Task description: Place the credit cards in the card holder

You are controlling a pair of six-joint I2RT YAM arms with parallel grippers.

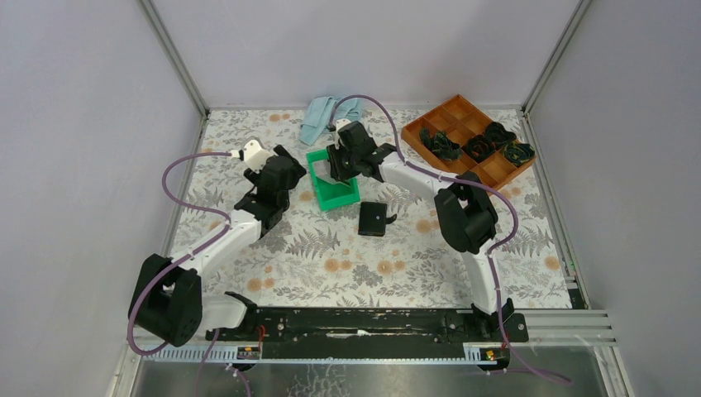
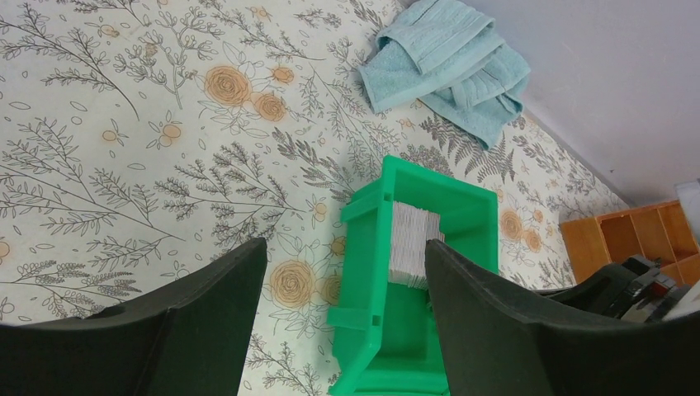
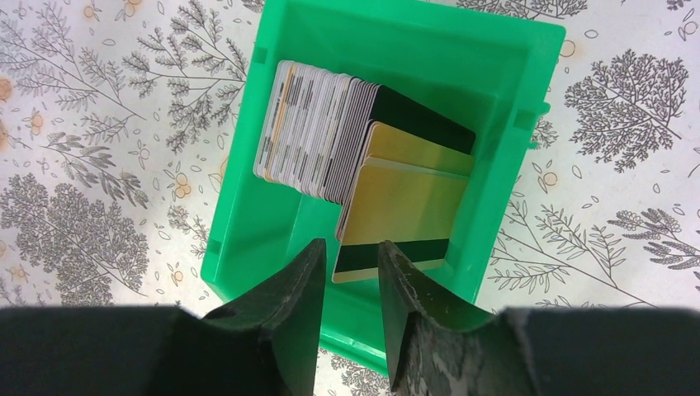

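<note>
In the right wrist view, a row of cards (image 3: pixel 305 132) stands on edge in the green box (image 3: pixel 297 33), and several gold-and-black cards (image 3: pixel 404 206) lean at its near end. My right gripper is partly open over them; the near corner of the front gold card shows between its fingertips, with no clear grip on it. My left gripper stands wide open and empty, to the left of the box. The black card holder (image 1: pixel 372 218), with a small dark tab at its right side, lies on the table in front of the box.
Behind the box lies a folded blue towel (image 1: pixel 326 116). A wooden divided tray (image 1: pixel 456 112) with several dark coiled items occupies the back right. The front middle of the patterned table is clear.
</note>
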